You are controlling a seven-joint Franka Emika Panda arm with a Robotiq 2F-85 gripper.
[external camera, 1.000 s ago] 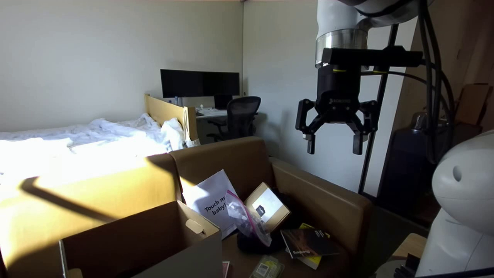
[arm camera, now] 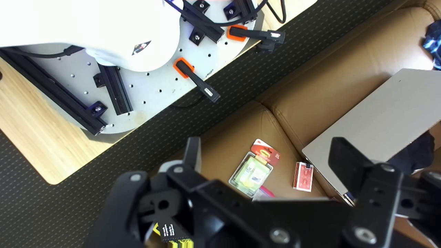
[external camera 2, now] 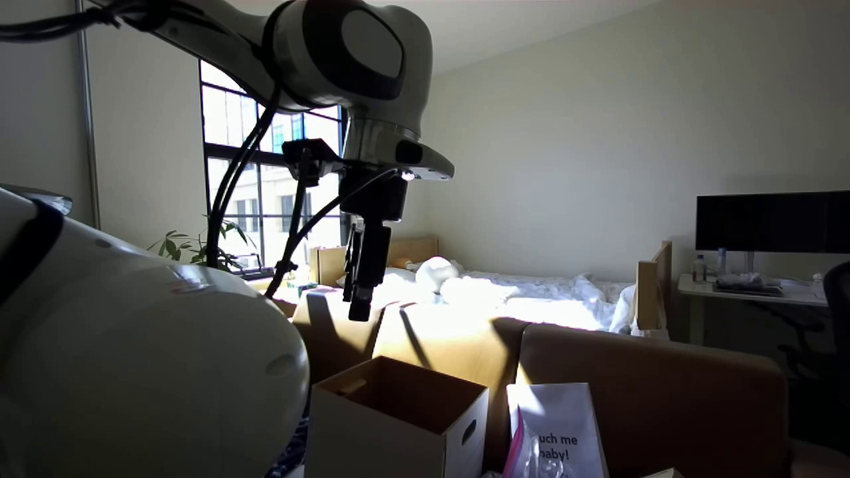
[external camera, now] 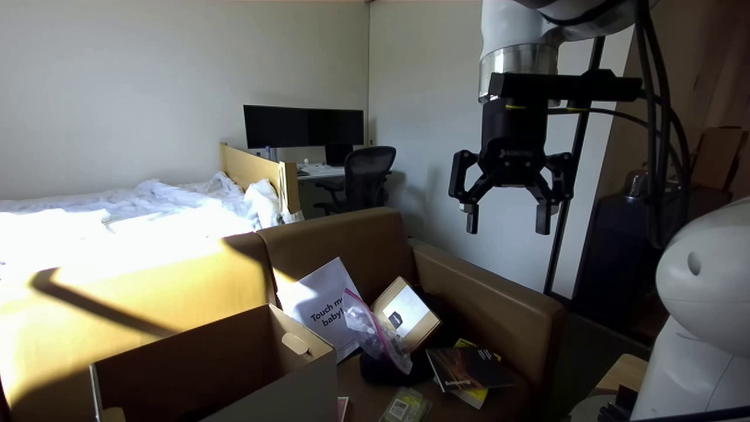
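Note:
My gripper [external camera: 507,224] hangs open and empty, fingers pointing down, high above the right end of the brown sofa. In the wrist view its fingers [arm camera: 192,153] stand wide apart at either side. Below lie a clear pack with a green insert [arm camera: 250,173], a red-topped card [arm camera: 265,151] and a red card box [arm camera: 303,176]. The large open cardboard box [external camera: 309,380] stands on the sofa at the left; dark cloth [arm camera: 413,155] shows inside it. A clear zip bag [external camera: 376,337] with a pink seal rests against a white sign [external camera: 324,299] and a small open box [external camera: 406,314].
A dark book [external camera: 467,369] lies over something yellow near the sofa's right armrest [external camera: 485,281]. The sofa backrest [external camera: 330,242] rises behind. My base stands on a wooden table [arm camera: 45,153], with dark carpet between it and the sofa. Air around my gripper is clear.

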